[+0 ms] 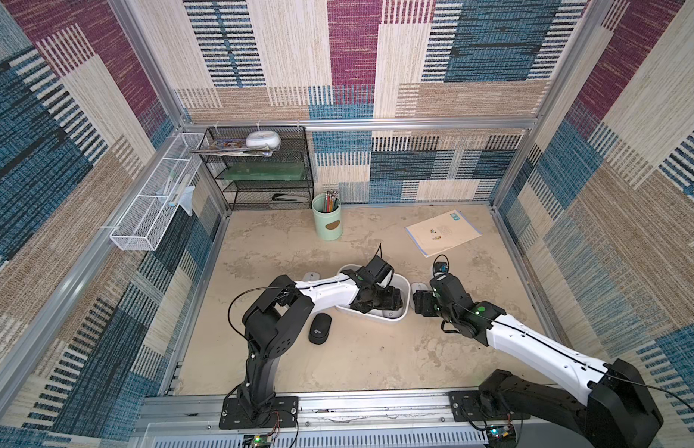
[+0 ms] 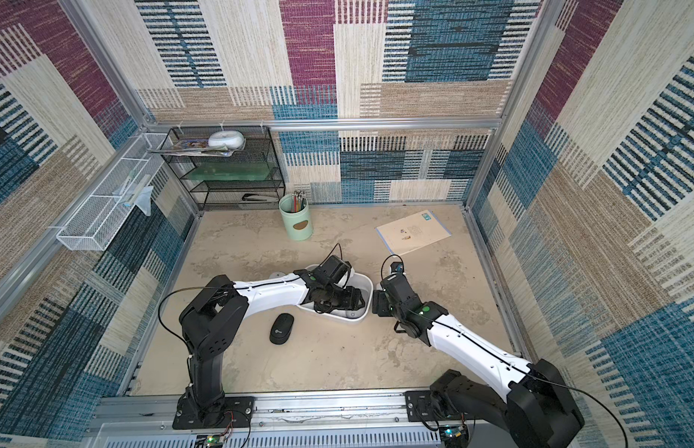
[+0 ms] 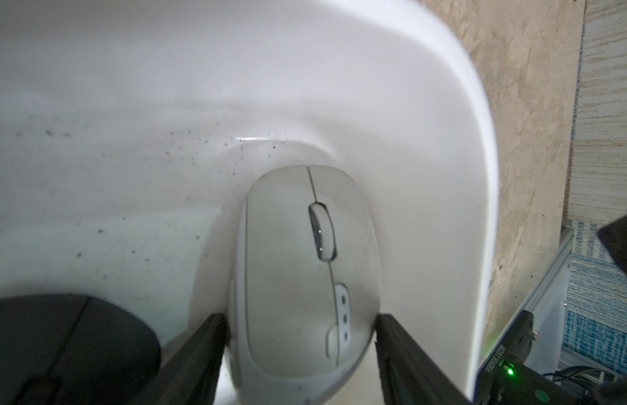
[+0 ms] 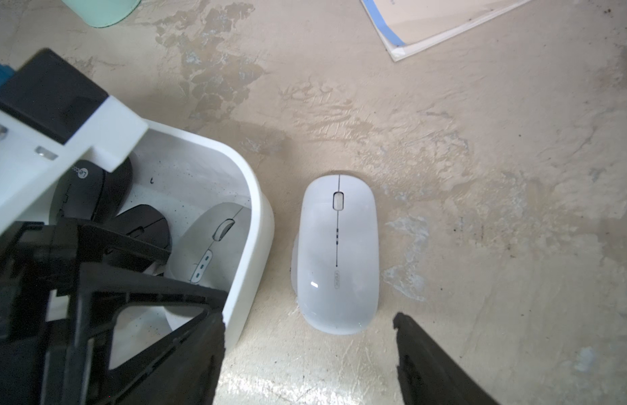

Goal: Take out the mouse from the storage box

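Note:
A white storage box (image 4: 258,236) holds black mice (image 4: 144,222) and a grey mouse (image 3: 286,270) at its right end. My left gripper is down in the box, its fingers at both sides of the grey mouse; whether they grip it I cannot tell. A white mouse (image 4: 337,256) lies on the table right of the box. My right gripper stands open at the near end of that mouse, one finger on either side.
Another black mouse (image 1: 320,328) lies left-front of the box. A pen cup (image 1: 328,224) and papers (image 1: 443,232) lie behind. A wire shelf (image 1: 261,171) stands back left. Table with several mice lying on it surrounds the box.

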